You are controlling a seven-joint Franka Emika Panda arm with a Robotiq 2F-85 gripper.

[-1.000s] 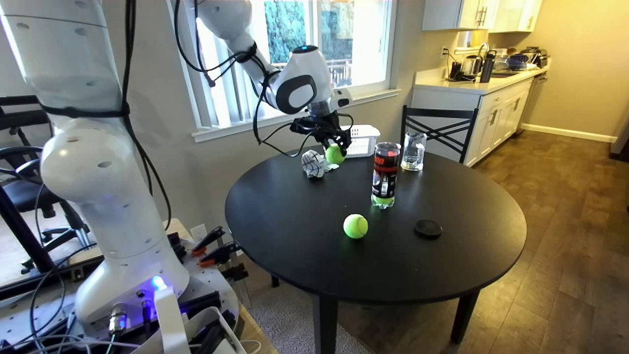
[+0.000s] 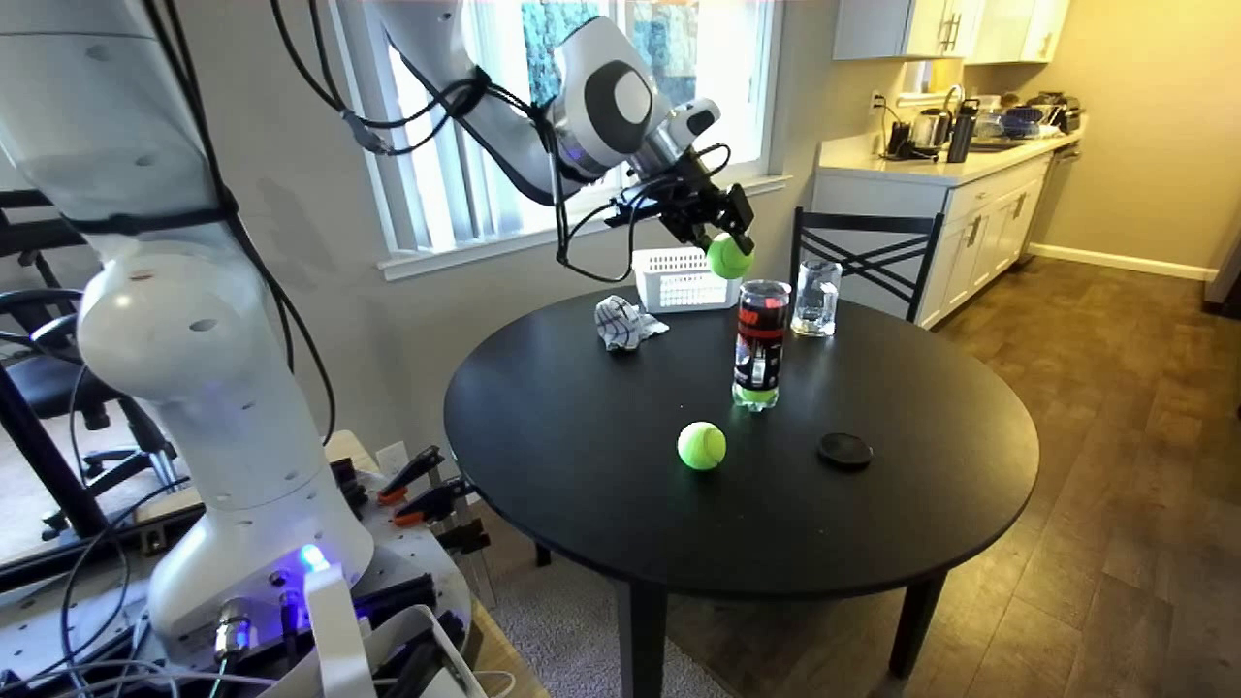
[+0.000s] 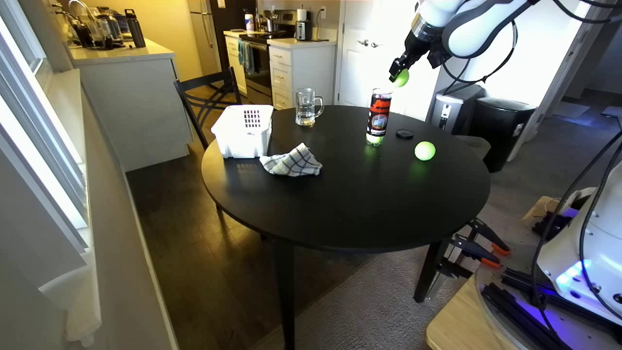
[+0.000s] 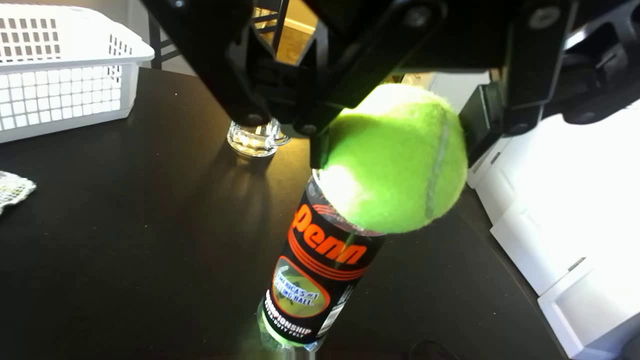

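Note:
My gripper is shut on a yellow-green tennis ball (image 4: 399,165), one finger on either side of it. In exterior view 1 this ball (image 2: 729,257) hangs above the table, higher than the rim of the clear Penn can (image 2: 759,349). The can stands upright with its top uncovered and a ball visible at its bottom. In the wrist view the held ball hides part of the can's mouth. A second tennis ball (image 2: 701,446) rests on the table in front of the can. A black round lid (image 2: 845,450) lies flat to its right.
On the round black table (image 3: 344,204) are a glass mug (image 3: 306,107), a white basket (image 3: 240,135) and a crumpled checked cloth (image 3: 293,162). The mug stands near the can. Bare tabletop stretches across the side nearest exterior view 2.
The arm has risen and moved right in exterior view 1, carrying the ball from beside the cloth to up near the can. The objects on the table look unmoved.

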